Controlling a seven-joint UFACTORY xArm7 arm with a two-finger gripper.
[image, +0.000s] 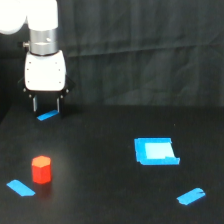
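Toward the back left of the black table, my gripper hangs pointing down, its two thin fingers apart. It is open, with nothing visible between the fingertips. A red block with a many-sided outline rests on the table at the front left, well apart from the gripper and nearer the camera. On the right side lies a white square framed by blue tape, its surface bare.
Blue strips mark the table: a short strip just below the gripper, another strip left of the red block, and a strip at the front right. A dark curtain hangs behind. The table's middle is clear.
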